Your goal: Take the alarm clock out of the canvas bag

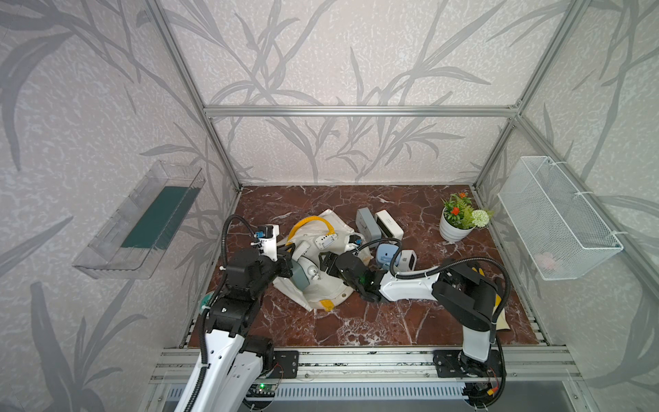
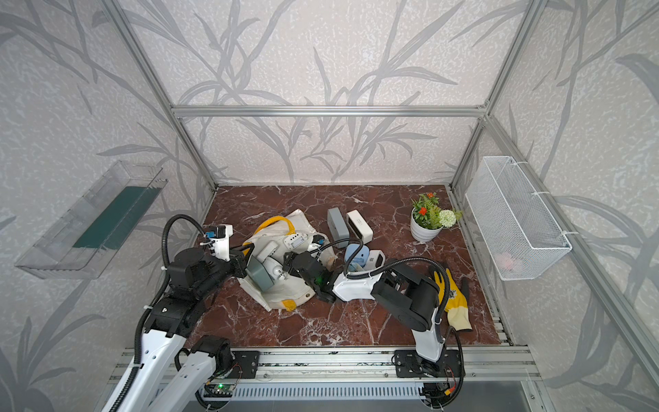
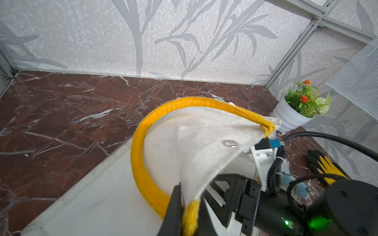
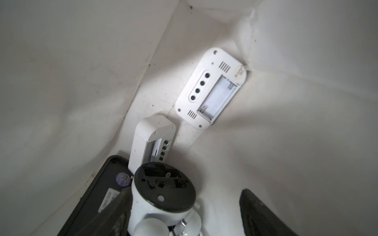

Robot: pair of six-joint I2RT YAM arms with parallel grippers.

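The white canvas bag (image 1: pixel 334 292) with yellow handles lies open at the table's middle left. Inside it, the right wrist view shows a white rectangular clock-like device (image 4: pixel 189 84) lying alone, with buttons and a battery bay. Lower down, a similar white device (image 4: pixel 137 145) stands beside a round white item with a black back (image 4: pixel 165 192), probably a twin-bell alarm clock. A dark flat panel (image 4: pixel 88 196) lies to their left. My right gripper is open inside the bag, its fingers either side of the round item. My left gripper is shut on the bag's rim and yellow trim.
Right of the bag stand a grey box (image 2: pixel 337 225), a white box (image 2: pixel 359 226), a blue item (image 2: pixel 357 256) and a white device (image 2: pixel 374 259). A potted plant (image 2: pixel 425 228) and yellow gloves (image 2: pixel 458 312) are farther right. The back table area is mostly clear.
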